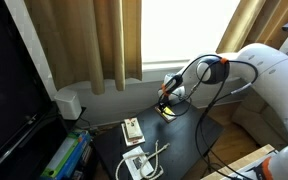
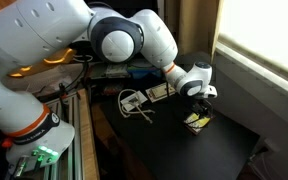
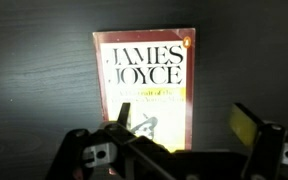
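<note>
A paperback with "James Joyce" on its cover (image 3: pixel 147 85) lies face up on the dark table, and its lower edge is hidden behind my gripper in the wrist view. My gripper is over the book's lower part, with its fingers wide apart. One finger (image 3: pixel 114 143) overlaps the cover at left, while the other is off the book's right side. Nothing is held. Exterior view 1 has the gripper (image 1: pixel 164 101) close above the book (image 1: pixel 168 114); in exterior view 2 the book (image 2: pixel 197 123) shows just beneath the hand.
Another book (image 1: pixel 133 130) lies to the left on the table, with a white power strip (image 1: pixel 140 164) and its cable nearby. Behind the table are a curtain (image 1: pixel 149 40) and a bright window. Bare tabletop (image 2: pixel 219 150) surrounds the James Joyce book's near side.
</note>
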